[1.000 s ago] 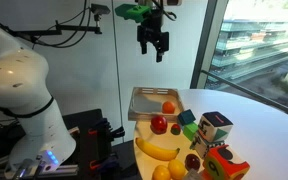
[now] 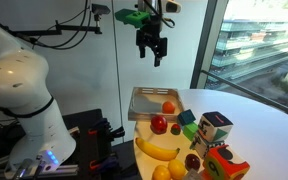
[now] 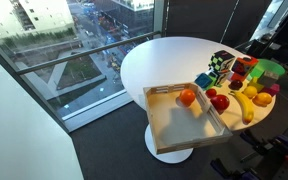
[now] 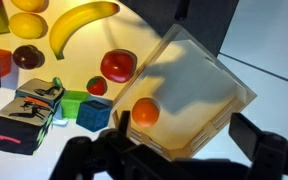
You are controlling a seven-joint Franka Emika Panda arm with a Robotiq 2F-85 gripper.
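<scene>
My gripper (image 2: 150, 57) hangs high above the tray, with a wide gap and nothing between its fingers. In the wrist view its dark fingers (image 4: 252, 138) stand far apart at the lower edge. Below them lies the shallow light-brown tray (image 4: 209, 62), holding one round orange fruit (image 4: 145, 112) near a side wall. Just outside the tray are a red apple (image 4: 117, 66) and a small strawberry (image 4: 97, 87). A banana (image 4: 77, 25) curves across the white table beyond the apple.
Green and blue blocks (image 4: 91, 115) sit close to the tray's corner. A patterned cube (image 4: 27, 120), a red box (image 2: 224, 164), a dark round fruit (image 4: 27, 56) and several yellow-orange fruits (image 2: 162, 173) crowd that side. In exterior view 2, the table (image 3: 169, 62) has a broad clear area.
My gripper has come down slightly over the last second, still open. The tray and the objects on the table have stayed in place.
</scene>
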